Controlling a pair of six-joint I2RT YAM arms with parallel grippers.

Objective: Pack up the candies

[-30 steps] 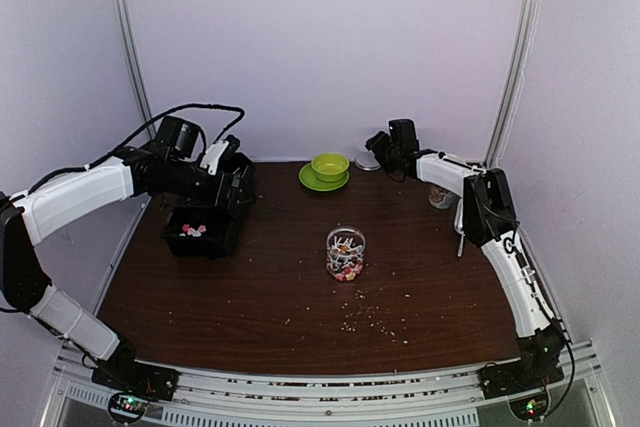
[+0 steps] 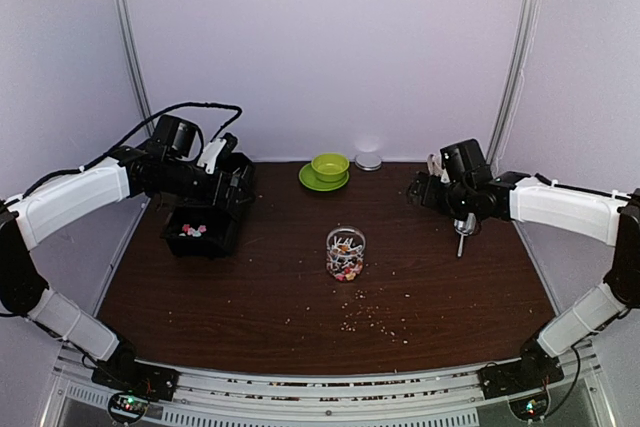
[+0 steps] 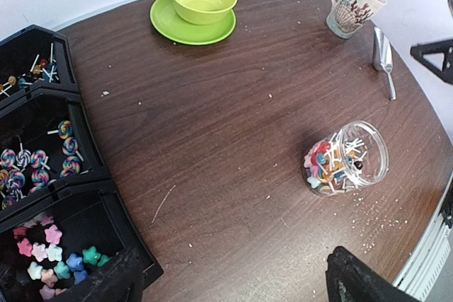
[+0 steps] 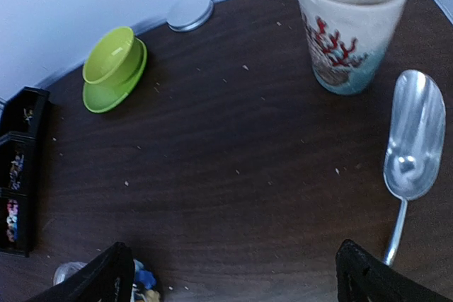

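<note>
A glass jar (image 2: pixel 345 253) full of candies and lollipops stands mid-table. The black three-part bin (image 3: pixel 53 139) at left holds lollipops, swirl pops and star candies (image 3: pixel 53 234). A silver lid (image 4: pixel 190 12) lies at the back. My left gripper hangs open over the bin area, nothing between its fingers. My right gripper is open and empty above the right of the table, near the metal scoop (image 4: pixel 414 136) and the mug (image 4: pixel 333 54).
A green bowl (image 2: pixel 329 166) sits on a green plate (image 3: pixel 170 30) at the back centre. Small crumbs lie in front of the jar. The table between bin and jar is clear.
The right arm has moved from the back near the lid forward and to the right, now over the mug and scoop. The left arm and objects look unchanged.
</note>
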